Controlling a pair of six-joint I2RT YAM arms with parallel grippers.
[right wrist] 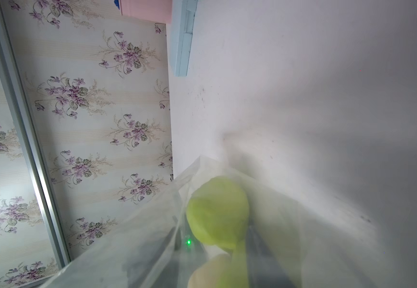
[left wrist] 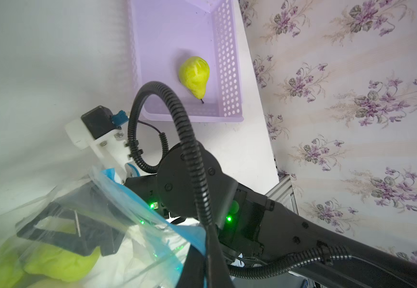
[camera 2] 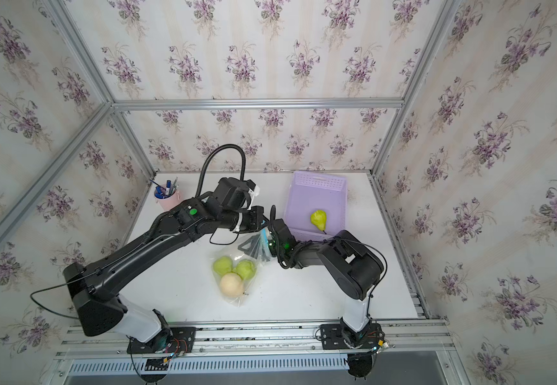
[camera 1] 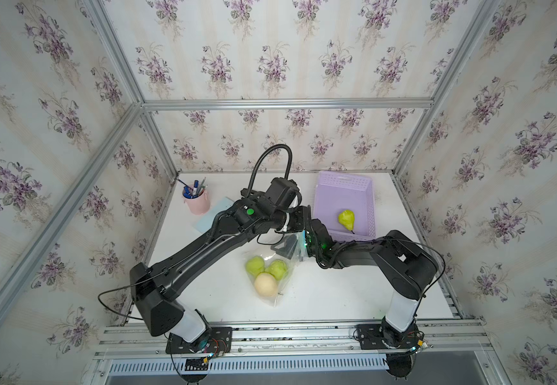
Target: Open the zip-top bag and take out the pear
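A clear zip top bag (camera 2: 240, 295) with a blue top strip (left wrist: 131, 196) hangs below both grippers, holding two green pears (camera 1: 277, 269) and a beige round fruit (camera 1: 265, 285). My left gripper is shut at the blue top edge, the film at its fingers. My right gripper (camera 1: 305, 236) is beside it, reaching through the open top; its fingers are inside the bag, seen through the film. In the right wrist view a green fruit (right wrist: 218, 211) shows through the plastic.
A purple basket (camera 1: 366, 199) with a yellow pear (camera 1: 346, 219) stands at back right. A pink pen cup (camera 1: 197, 204) and light blue case (right wrist: 182, 43) stand at back left. The table front right is clear.
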